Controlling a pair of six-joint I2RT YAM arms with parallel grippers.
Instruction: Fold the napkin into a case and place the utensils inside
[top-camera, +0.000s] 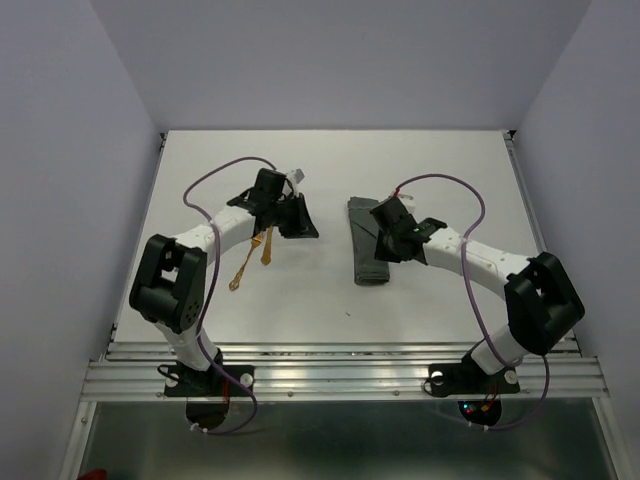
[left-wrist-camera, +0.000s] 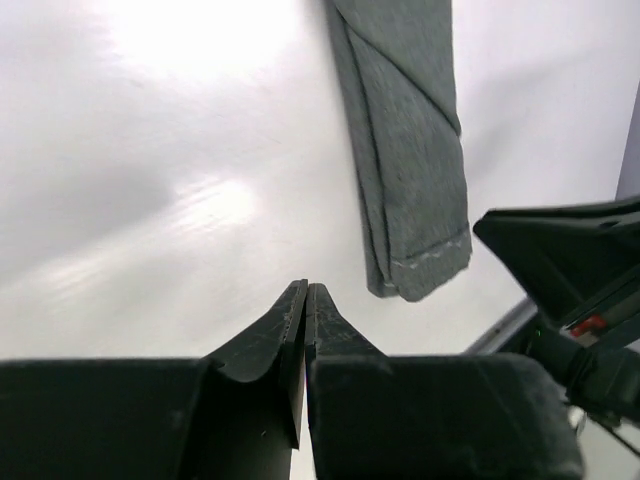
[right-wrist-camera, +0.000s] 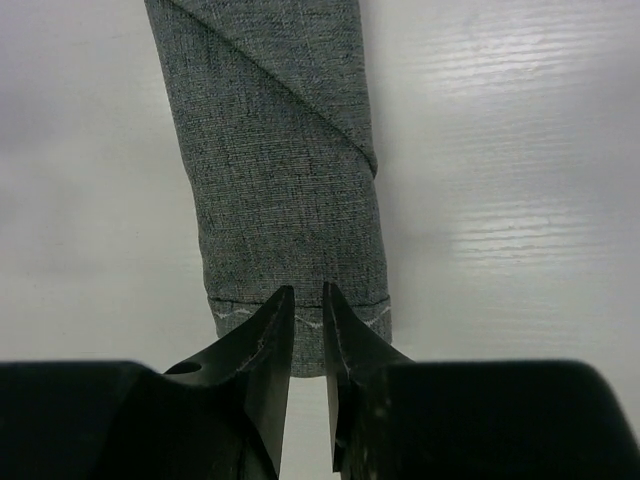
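Observation:
The dark grey folded napkin (top-camera: 366, 270) stands lengthwise on the white table right of centre, with a diagonal fold across its upper part (right-wrist-camera: 280, 200). My right gripper is over its lower end, fingertips a little apart; whether they touch the cloth is unclear. My left gripper (top-camera: 306, 228) is left of the napkin with fingertips nearly together (left-wrist-camera: 305, 292) and nothing seen between them. Yellow utensils (top-camera: 267, 250) lie on the left, partly hidden under my left arm.
The table (top-camera: 330, 160) is clear at the back and front centre. Grey walls stand at the sides and back, with a metal rail along the front edge.

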